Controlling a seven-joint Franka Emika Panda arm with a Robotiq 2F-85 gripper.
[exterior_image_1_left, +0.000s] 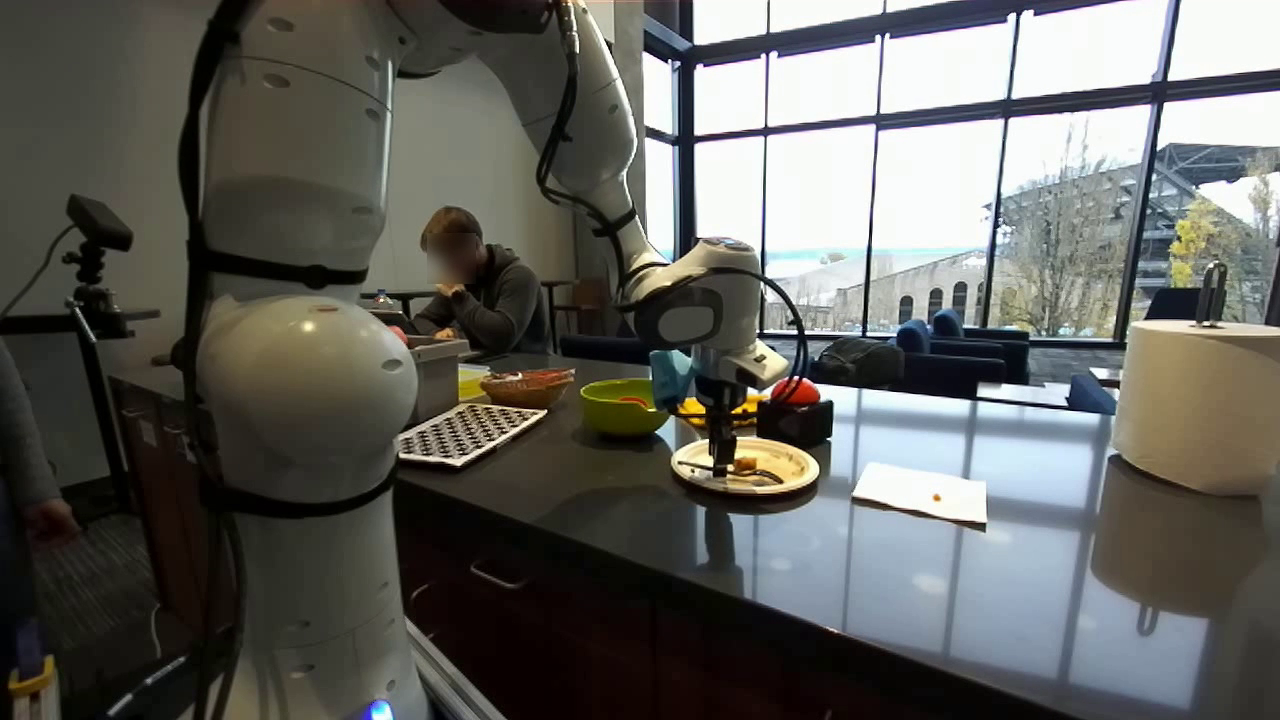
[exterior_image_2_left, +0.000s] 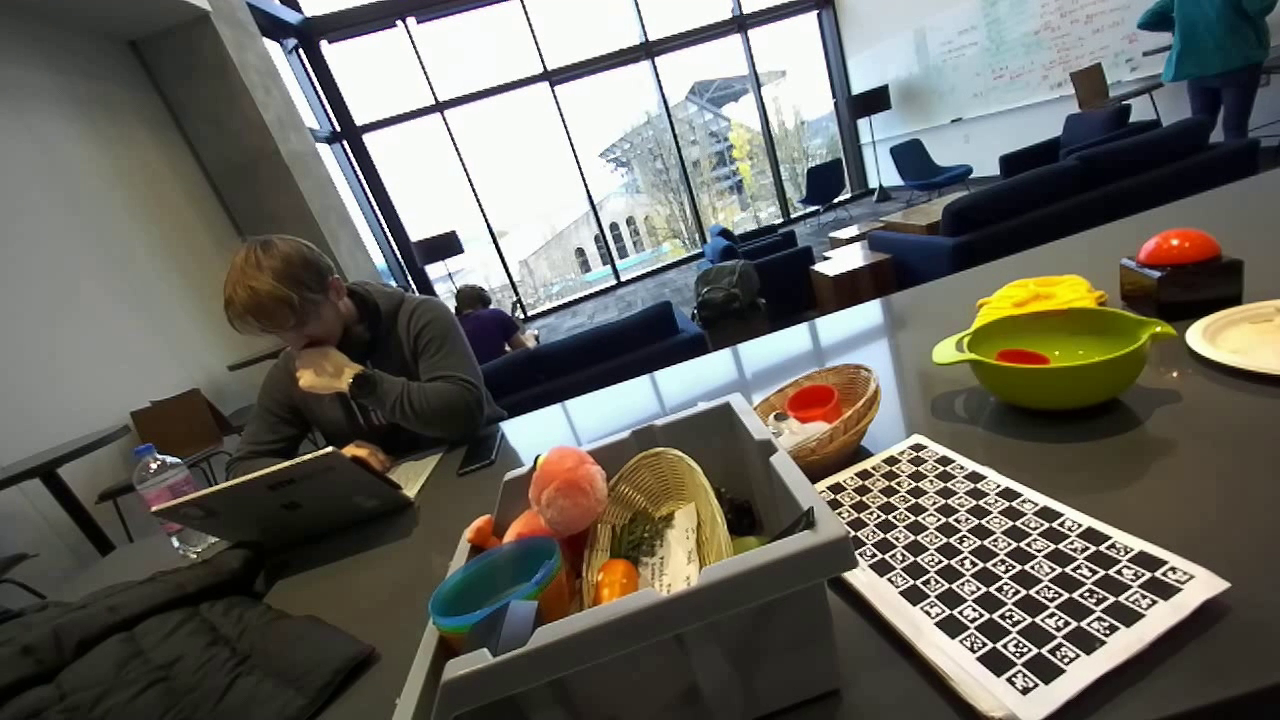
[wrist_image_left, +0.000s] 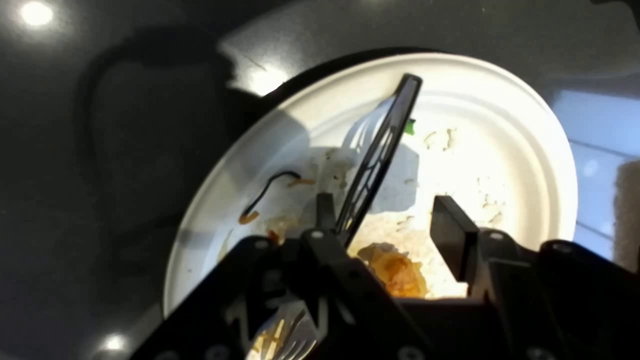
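On the counter, under my gripper (exterior_image_1_left: 721, 469), is a white paper plate (exterior_image_1_left: 786, 478). Seen from the wrist, the gripper is part open, with a moderate gap between its fingers. A fork with a black slotted handle (wrist_image_left: 384, 144) slants over the plate, its handle passing close beside the left finger. Metal tines (wrist_image_left: 294, 336) show low in that view, while the middle of the fork is hidden behind the finger. An orange-brown food scrap (wrist_image_left: 396, 273) sits on the plate below the gap, with crumbs and a dark curved strip (wrist_image_left: 267, 192) elsewhere on it.
Beside the plate stand a green bowl (exterior_image_1_left: 623, 408) and a black box with a red dome button (exterior_image_1_left: 795, 392). A napkin (exterior_image_1_left: 921, 493) and a paper towel roll (exterior_image_1_left: 1200, 402) are to the right. The grey bin (exterior_image_2_left: 672, 636) and checkered board (exterior_image_2_left: 1020, 576) occupy the other end.
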